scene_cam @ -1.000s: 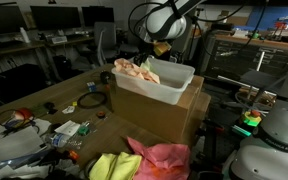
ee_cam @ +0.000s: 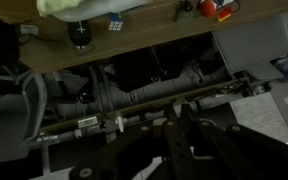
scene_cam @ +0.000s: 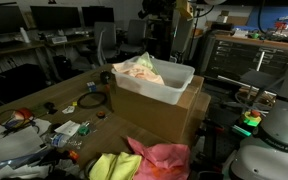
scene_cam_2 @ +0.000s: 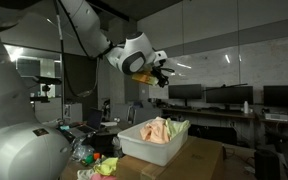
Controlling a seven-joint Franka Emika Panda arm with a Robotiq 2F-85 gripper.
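A white bin (scene_cam: 166, 92) stands on a brown box (scene_cam: 149, 116), with crumpled peach cloth (scene_cam_2: 156, 131) and pale green cloth (scene_cam_2: 175, 128) heaped in it. Some of the cloth rises above the bin's rim. High over the bin, my gripper (scene_cam_2: 165, 70) appears open in exterior view 2, and no cloth hangs from it. In exterior view 1 it is partly cut off at the top edge. On the table lie a yellow-green cloth (scene_cam: 116, 166) and a pinkish-red cloth (scene_cam: 162, 159). The wrist view looks past the bin, out over desks and floor.
Cables and small parts clutter the left of the table, among them a coil of black cable (scene_cam: 92, 100). Behind are desks with monitors (scene_cam_2: 224, 96). Bare wooden tabletop (scene_cam: 109, 132) shows in front of the box.
My arm has risen well above the bin from just over the cloth. The peach and green cloths stay in the bin, and the cloths on the table have not moved.
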